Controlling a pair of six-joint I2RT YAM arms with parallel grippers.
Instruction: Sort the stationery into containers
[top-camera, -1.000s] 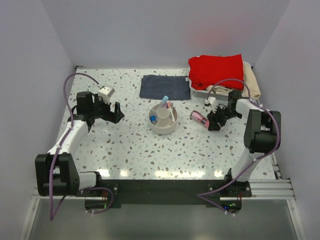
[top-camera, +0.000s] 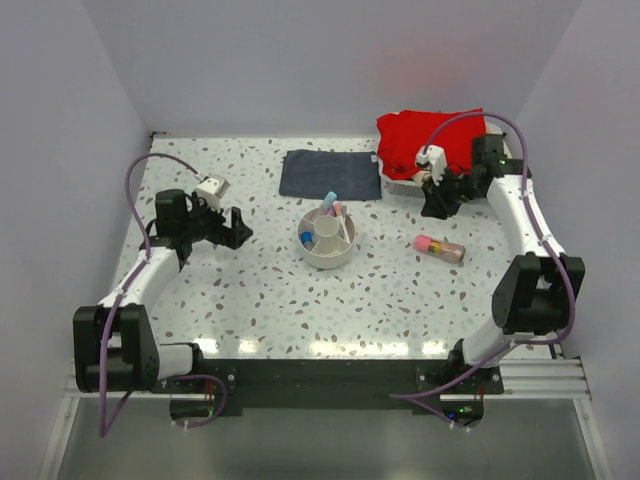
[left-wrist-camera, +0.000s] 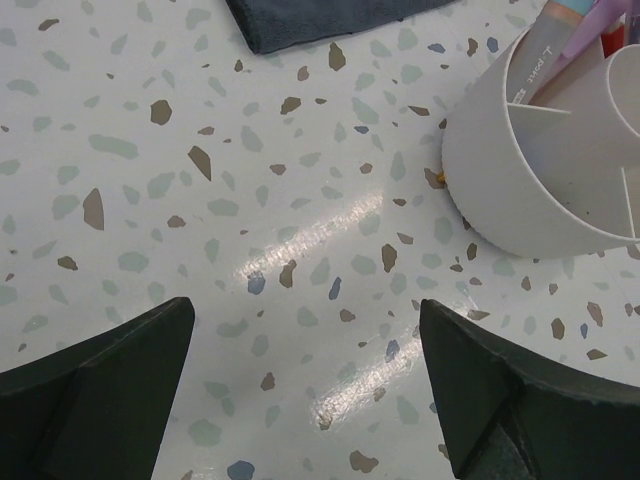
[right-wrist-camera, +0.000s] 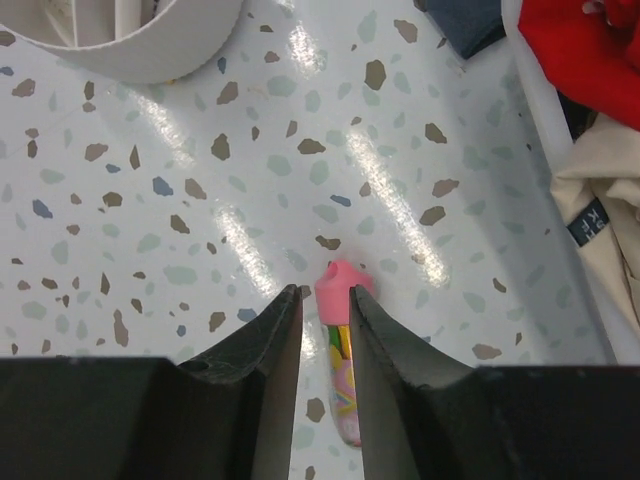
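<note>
A clear tube of coloured pencils with a pink cap (top-camera: 440, 249) lies on the table at the right, its capped end towards the white holder. In the right wrist view the pink-capped tube (right-wrist-camera: 344, 290) is below my right gripper, partly behind its fingers. That gripper is open only by a narrow gap, with nothing held between the tips. The round white holder (top-camera: 327, 258) stands mid-table with pens and other stationery upright in it. Left of the holder, my left gripper hangs wide open over bare table.
A dark cloth (top-camera: 330, 175) lies behind the holder. At the back right, a white box (top-camera: 402, 187) bears a red cloth (top-camera: 430, 140) and a beige one, close to the right arm. The front of the table is clear.
The tube has left my right gripper's fingers and now lies further right, its cap turned to the left. That gripper has narrowed and moved back and up. The left arm shifted slightly.
</note>
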